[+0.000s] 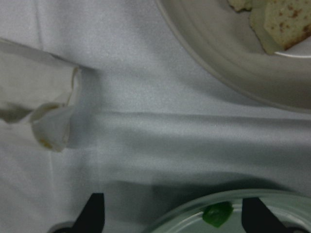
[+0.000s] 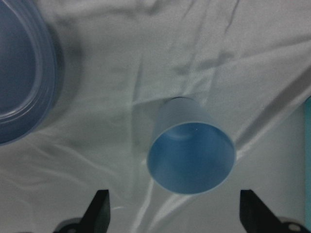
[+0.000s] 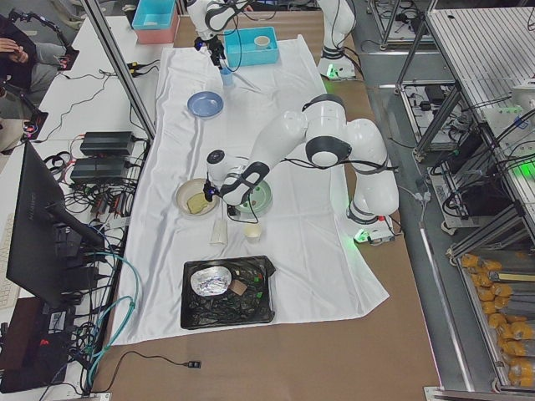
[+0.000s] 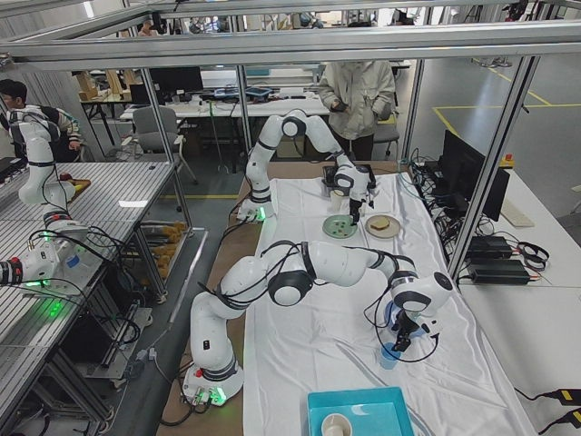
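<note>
My left gripper is open, low over the cloth between a beige plate (image 1: 228, 63) holding flatbread (image 1: 289, 24) and a green plate (image 1: 180, 223) with a small green piece (image 1: 217, 212). A crumpled white paper wrap (image 1: 34, 87) lies beside them. At the far end in the camera left view, my right gripper stands open above a light blue cup (image 2: 189, 158). A blue plate (image 2: 14, 68) lies next to that cup.
A cyan bin (image 4: 363, 409) holding a white cup (image 4: 336, 427) sits beyond the blue cup. A black tray (image 3: 226, 309) with foil (image 3: 211, 281) is at the near end, beside a small cream cup (image 3: 252, 233). Cloth between the plates is mostly clear.
</note>
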